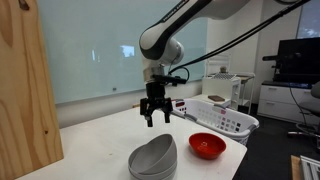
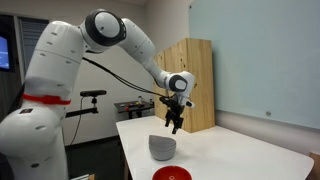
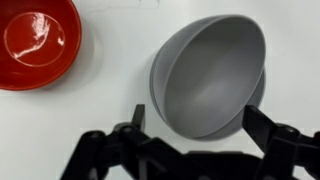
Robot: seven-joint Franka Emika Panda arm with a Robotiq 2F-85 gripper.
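Observation:
Two grey bowls [image 1: 154, 156] stand on the white table, the upper one tilted inside the lower. From the wrist camera, the tilted grey bowl [image 3: 214, 76] shows its open side, with the lower bowl's rim peeking out around it. A red bowl [image 1: 207, 145] sits apart from them, upright and empty as seen in the wrist view. My gripper [image 1: 158, 121] hangs above the grey bowls, fingers spread wide and nothing between them. In the wrist view its fingertips [image 3: 258, 122] straddle the near side of the grey bowls without visible contact.
A white laundry basket [image 1: 219, 118] stands behind the red bowl. The tall wooden panel [image 1: 26, 85] rises at the table's left end. Bare white table [image 1: 95, 147] lies around the bowls. A whiteboard wall closes off the back.

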